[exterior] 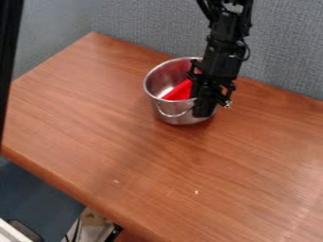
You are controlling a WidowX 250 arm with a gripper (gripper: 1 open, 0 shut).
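A steel pot (pixel 171 107) with a wire handle stands on the wooden table near the back. Inside it is a red object (pixel 178 91), partly hidden. My black gripper (pixel 207 98) is down over the pot's right side, at or inside the rim; its fingers are dark and overlap, so whether they are open or shut, or touching anything, is unclear.
The wooden table (pixel 139 170) is otherwise clear. A grey padded wall stands behind it, and a dark object, perhaps part of another arm, shows at the far left. Cables and a white item lie below the table's lower-left edge.
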